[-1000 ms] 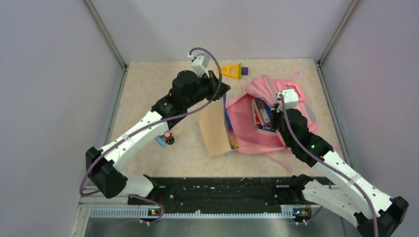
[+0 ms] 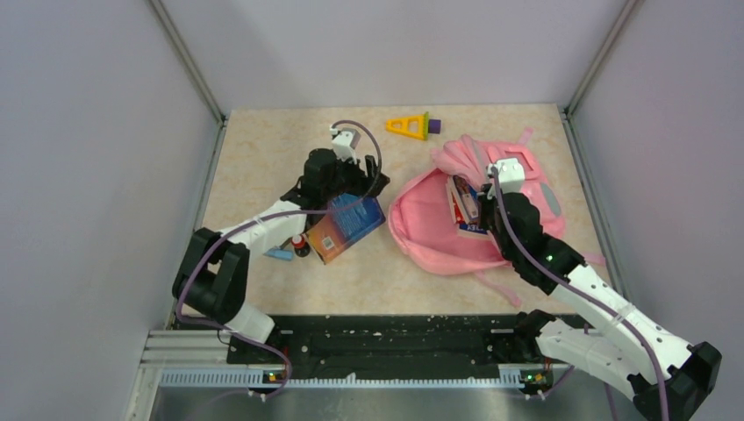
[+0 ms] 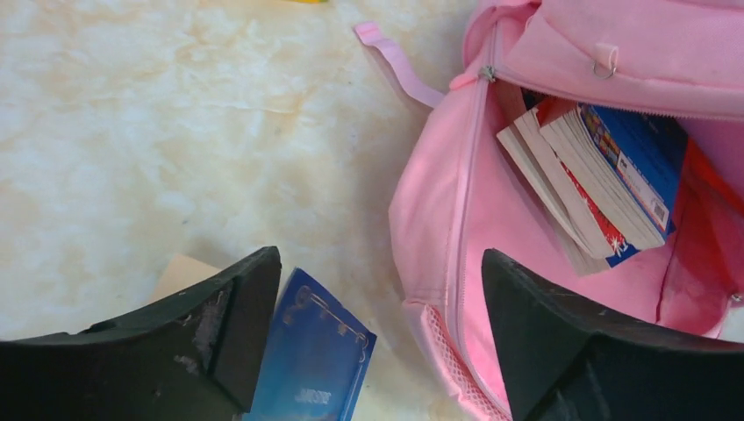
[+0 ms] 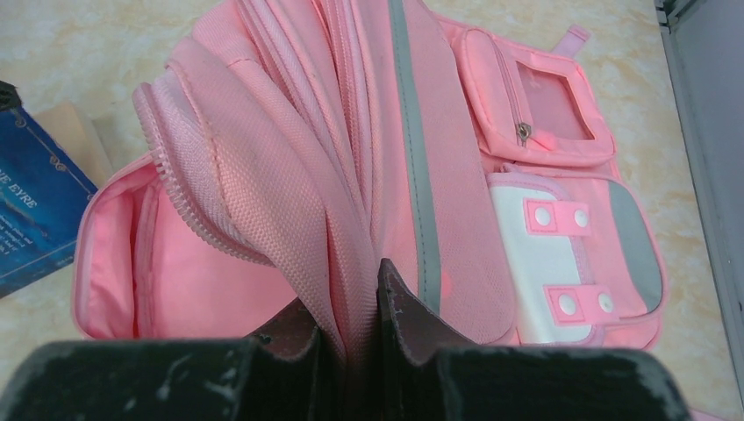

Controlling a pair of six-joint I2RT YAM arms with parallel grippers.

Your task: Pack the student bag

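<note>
The pink backpack (image 2: pixel 439 237) lies open on the right, with several books (image 3: pixel 605 175) inside. My right gripper is shut on a fold of the backpack's pink fabric at its zippered opening. Left of the bag, a blue book (image 2: pixel 346 228) lies on the table, also at the edge of the right wrist view (image 4: pixel 39 210). My left gripper hangs over this book and stands open, with the book's corner showing below between its fingers.
A yellow tool with a purple end (image 2: pixel 408 124) lies at the back. A blue item (image 2: pixel 279 253) and a small red-topped bottle (image 2: pixel 300 246) lie beside the left arm. The back left of the table is clear.
The blue book went from raised beside the bag to lying flat on the table. My left gripper came down and left and let it go. The right arm is nearly unchanged.
</note>
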